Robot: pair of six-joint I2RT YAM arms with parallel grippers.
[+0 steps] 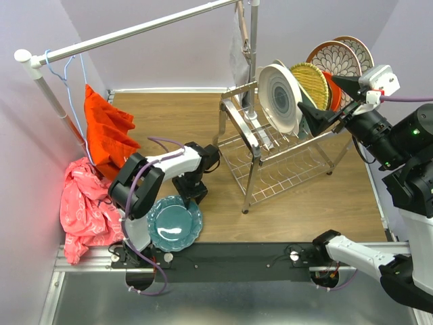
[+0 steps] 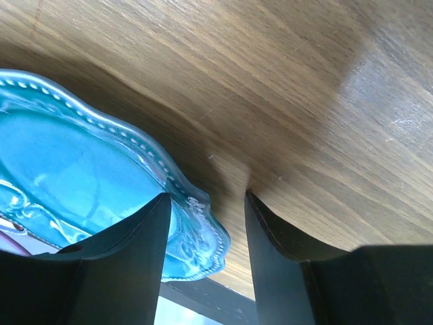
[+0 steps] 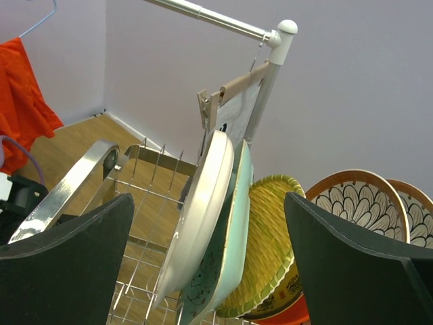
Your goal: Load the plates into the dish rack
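Observation:
A teal scalloped plate [image 1: 172, 227] lies on the wooden floor at front left. My left gripper [image 1: 191, 198] is low at its back rim; in the left wrist view the fingers of the gripper stand apart, the rim [image 2: 183, 189] between or just under them. My right gripper is open beside the steel dish rack [image 1: 250, 162], whose top holds several plates: a white one [image 1: 277, 98], a pale green one [image 3: 230, 250], a yellow one [image 3: 264, 244] and flower-patterned ones [image 1: 331, 54]. Nothing is held in the right gripper.
An orange cloth [image 1: 108, 135] hangs from a rail [image 1: 128, 30] at the left, with a pink cloth [image 1: 81, 210] beneath it. A grey cloth hangs behind the rack. Bare floor [image 1: 169, 115] is free at the back left.

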